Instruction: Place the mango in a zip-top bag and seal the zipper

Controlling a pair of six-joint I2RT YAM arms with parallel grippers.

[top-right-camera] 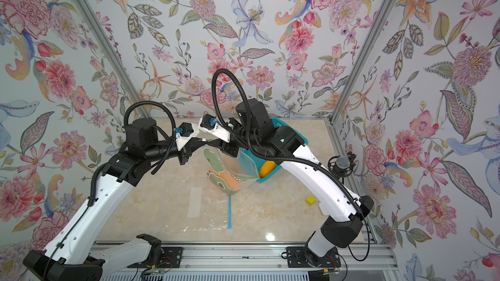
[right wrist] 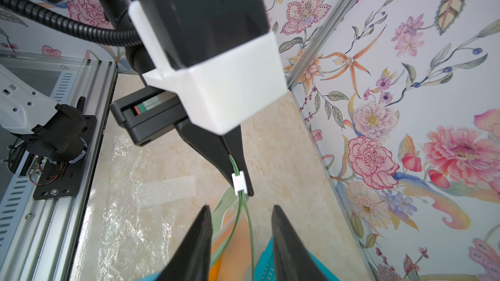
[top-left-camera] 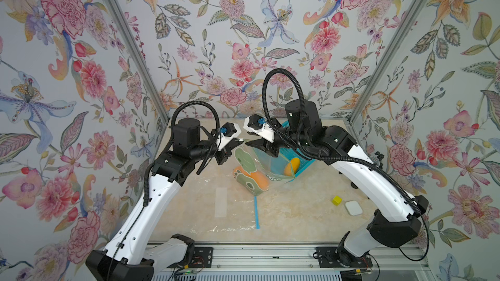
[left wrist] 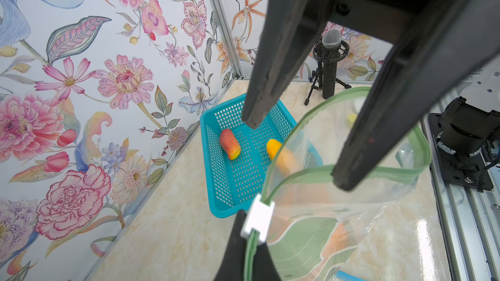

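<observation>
A clear zip-top bag (left wrist: 312, 239) with green and orange print hangs from my left gripper, which is shut on the green zip edge beside the white slider (left wrist: 258, 219). The bag's mouth gapes in a wide loop. My right gripper is part open, its fingers either side of the zip edge just short of the slider, seemingly without touching it. In the top left view, the right gripper (top-left-camera: 250, 143) faces the left one closely. A yellow mango (top-left-camera: 291, 166) shows in the blue basket, partly through the bag film. Any fruit inside the bag cannot be made out.
The blue basket (left wrist: 221, 211) stands behind the bag and also holds a red mango (left wrist: 229, 144). A microphone (left wrist: 329, 62) stands to the right. A yellow block (top-left-camera: 337, 200) and a white piece (top-left-camera: 353, 208) lie front right. The front-left table is clear.
</observation>
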